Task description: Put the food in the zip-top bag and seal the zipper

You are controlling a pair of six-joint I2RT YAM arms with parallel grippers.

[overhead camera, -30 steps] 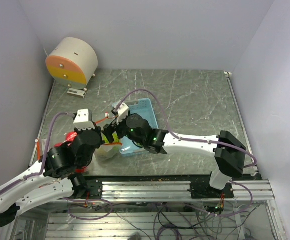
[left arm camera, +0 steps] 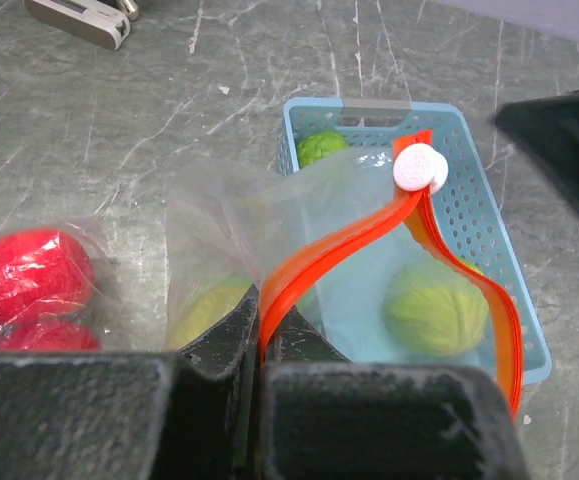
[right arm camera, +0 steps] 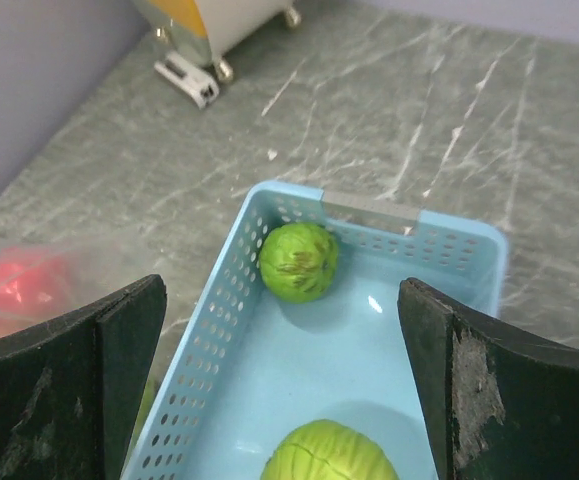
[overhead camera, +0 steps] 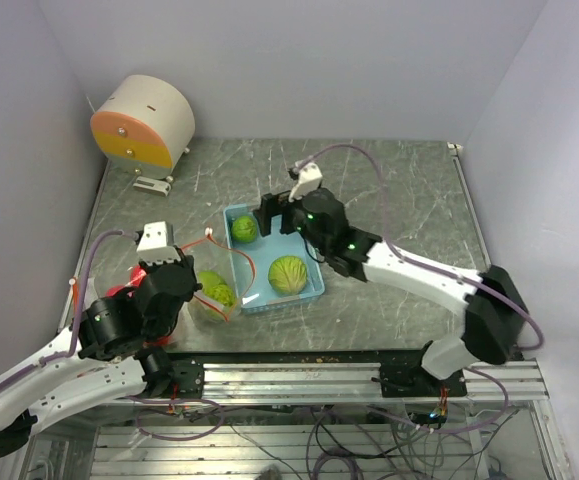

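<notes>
My left gripper is shut on the rim of the clear zip top bag (left arm camera: 209,220), whose orange zipper (left arm camera: 319,255) arches open with a white slider (left arm camera: 414,168). Yellow-green food (overhead camera: 212,285) shows inside the bag. The blue basket (overhead camera: 310,285) holds a small green cabbage (right arm camera: 297,260) at the back and a larger one (overhead camera: 287,275) nearer the front. My right gripper (overhead camera: 274,212) hangs open above the back of the basket, empty, with the small cabbage between and beyond its fingers in the right wrist view.
Packs of red food (left arm camera: 36,275) lie left of the bag. A cream, orange and yellow container (overhead camera: 139,120) stands at the back left, with a small grey object (overhead camera: 152,186) before it. The table's back right is clear.
My right gripper has moved from over the bag opening, right and back, to above the small cabbage in the basket. The left gripper has barely moved.
</notes>
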